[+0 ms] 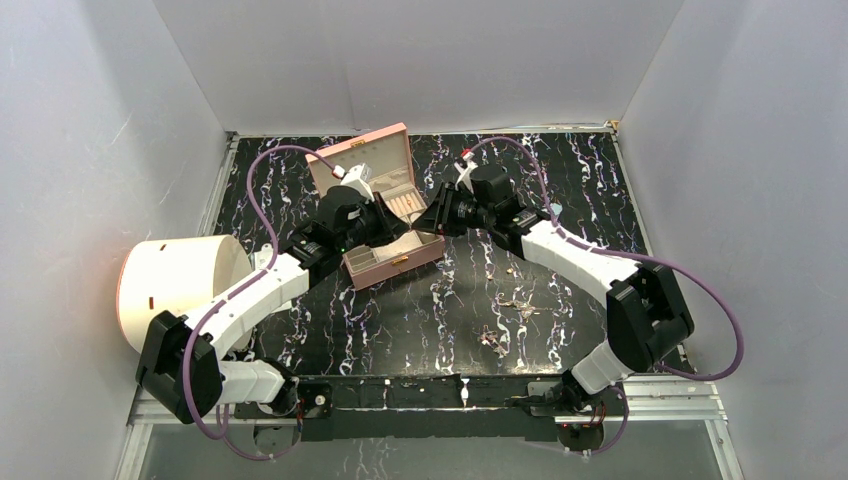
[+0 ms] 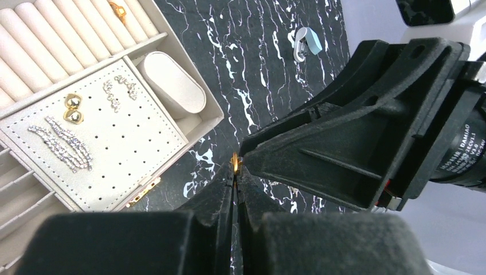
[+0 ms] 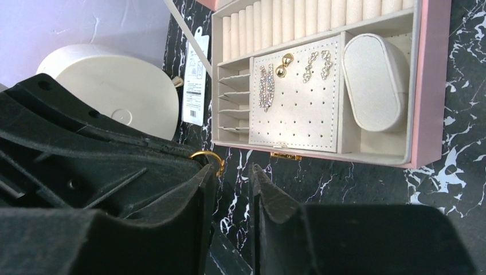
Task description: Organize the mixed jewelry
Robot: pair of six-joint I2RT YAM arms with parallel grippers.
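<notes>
A thin gold ring (image 3: 210, 153) is pinched in my left gripper, which is shut on it; in the right wrist view it curves out from those black fingertips. My right gripper stands slightly open, its fingers apart, with the ring just beside its left fingertip. Both grippers meet tip to tip over the front of the open pink jewelry box (image 1: 397, 266). On the box's pinboard (image 3: 304, 120) sit a gold pair of earrings (image 3: 284, 65) and two sparkling pairs. An orange-gold ring (image 2: 117, 12) rests in the ring rolls (image 2: 63, 40).
Loose jewelry (image 1: 494, 342) and a tangled gold piece (image 1: 522, 308) lie on the black marbled table right of the box. A white cylinder (image 1: 180, 285) stands at the left. Narrow slots (image 3: 234, 99) flank the pinboard.
</notes>
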